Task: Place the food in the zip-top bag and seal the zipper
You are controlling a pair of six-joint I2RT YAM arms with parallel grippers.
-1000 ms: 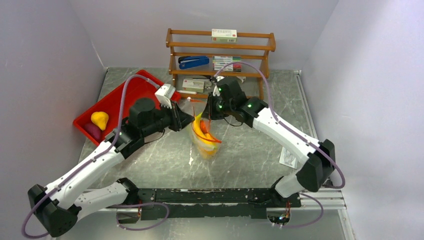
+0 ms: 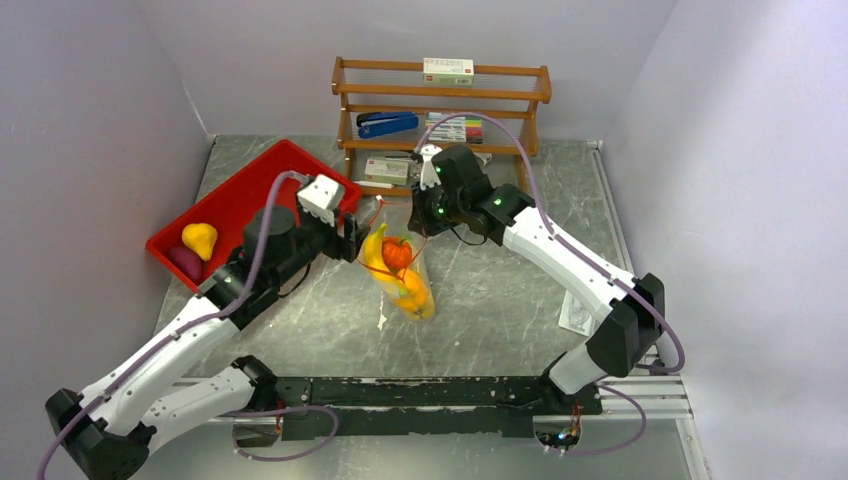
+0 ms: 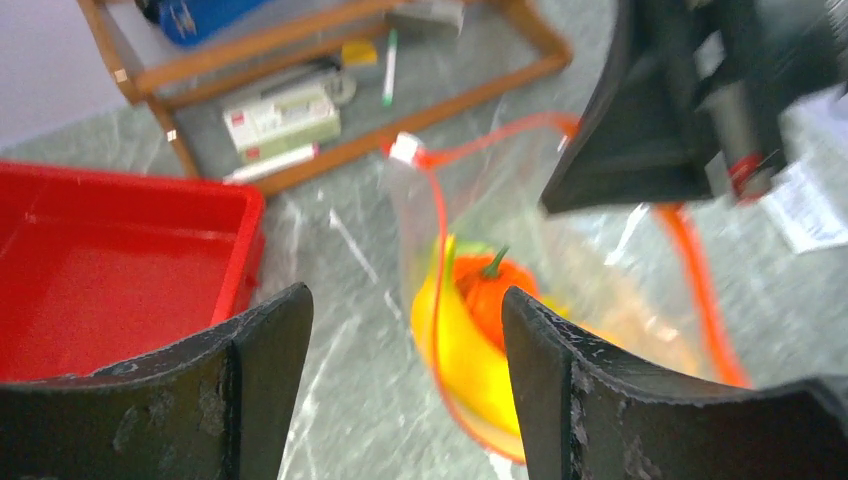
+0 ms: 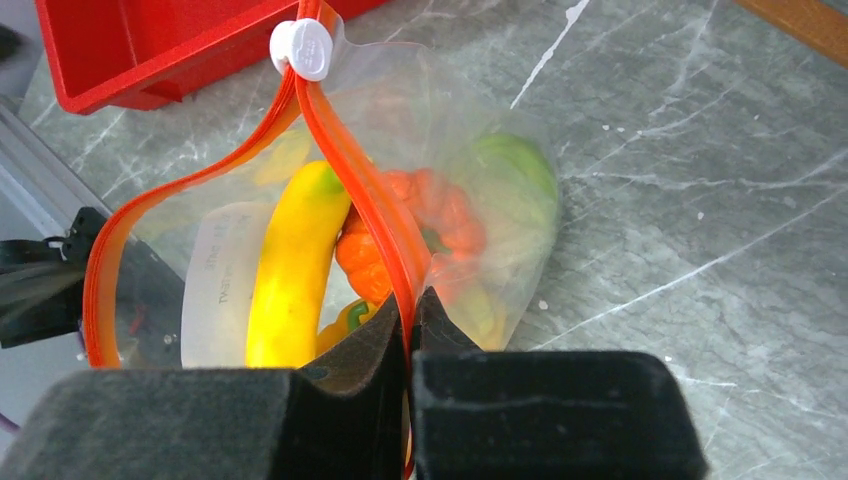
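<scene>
The clear zip top bag (image 2: 421, 273) stands with its orange-rimmed mouth gaping. Inside it are a long yellow banana-like piece (image 4: 300, 265), an orange pumpkin (image 2: 396, 252) and more yellow and green food, blurred by the plastic. At the rim's corner sits a white slider (image 4: 303, 49). My right gripper is shut on the bag's orange rim. Left of the bag, my left gripper is open, nothing between its fingers. A yellow pear-like piece (image 2: 200, 240) and a purple one (image 2: 186, 263) lie in the red bin (image 2: 160, 244).
A wooden rack (image 2: 540, 85) with a blue stapler (image 2: 390, 128) and small boxes stands at the back. A white paper (image 2: 576, 314) lies at the right. The front of the grey table (image 2: 500, 330) is clear.
My left gripper drew back left. The bag's mouth shifted, and the yellow piece now leans to the left. My right arm has barely moved.
</scene>
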